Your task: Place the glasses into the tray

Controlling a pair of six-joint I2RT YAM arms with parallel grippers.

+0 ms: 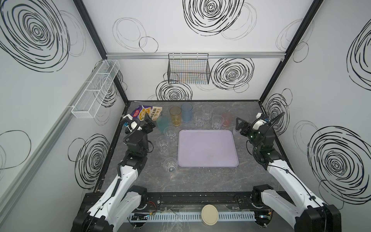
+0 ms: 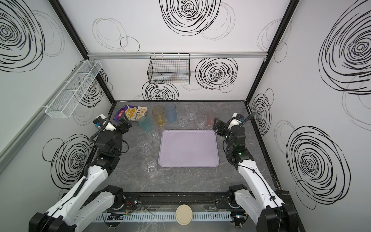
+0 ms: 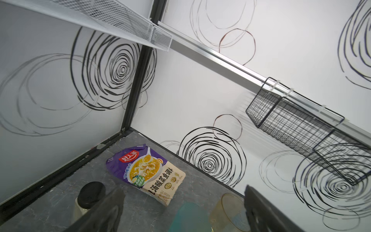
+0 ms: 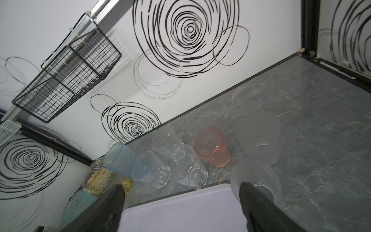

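Note:
An empty lilac tray (image 1: 208,148) lies mid-table. Glasses line its back and left: teal (image 1: 162,123), amber (image 1: 175,116), blue (image 1: 186,112), several clear ones such as one (image 1: 170,165) at the front left, and a pink one (image 4: 212,150). Faint frosted glasses (image 4: 258,137) stand right of the pink one in the right wrist view. My left gripper is open, empty, raised over the left back by the teal glass. My right gripper is open, empty, right of the tray's back corner, facing the glasses.
A snack bag (image 3: 143,170) and a black-capped bottle (image 3: 88,201) are at the back left. A wire basket (image 1: 188,71) hangs on the back wall, a white rack (image 1: 92,89) on the left wall. The table's front strip is clear.

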